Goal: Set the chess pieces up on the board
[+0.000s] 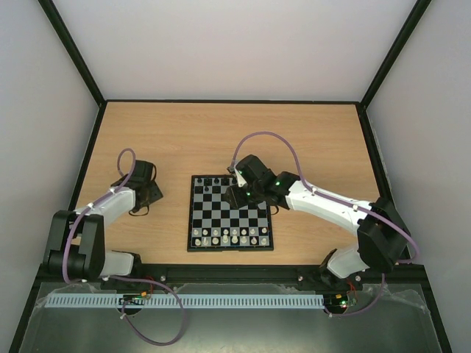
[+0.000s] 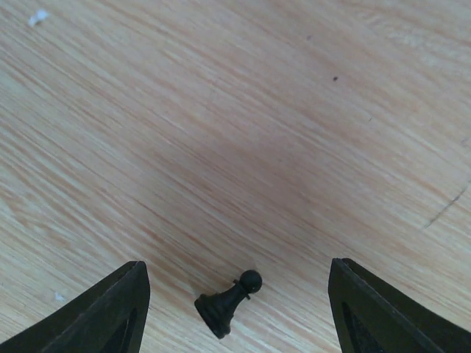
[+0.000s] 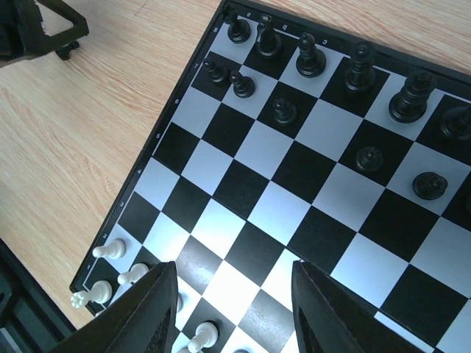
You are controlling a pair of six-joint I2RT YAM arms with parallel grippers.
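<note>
A single black pawn (image 2: 228,303) lies on its side on bare wood in the left wrist view, between the spread fingers of my left gripper and not touched by them. From above, that gripper covers the pawn, left of the board. My right gripper hangs open over the chessboard (image 1: 211,215), with no piece held. Black pieces, such as a black rook (image 3: 238,27), stand along the far edge, with several black pawns (image 3: 284,110) in front. Between two of those pawns a white square (image 3: 329,129) is bare. White pieces (image 1: 234,240) fill the near two rows.
The board's middle squares (image 3: 280,198) are empty. Bare tabletop (image 1: 309,140) spreads behind and to the right of the board. In the right wrist view, part of the left gripper shows at the upper left, apart from the board.
</note>
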